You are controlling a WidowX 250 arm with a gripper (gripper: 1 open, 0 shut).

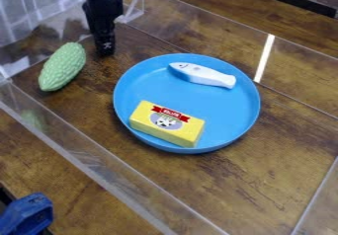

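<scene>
My dark gripper (103,37) is at the top left, low over the wooden floor of a clear-walled enclosure, behind a pale green bumpy corn-shaped object (62,67). It is small and dark, with nothing visible held in it. A blue plate (224,120) holds a white knife-like or fish-shaped object (203,75) toward the back and a yellow box (165,122) with a red label toward the front.
A blue object (24,213) lies at the bottom-left corner, outside the clear wall. Bare wood surrounds the plate on the right and front.
</scene>
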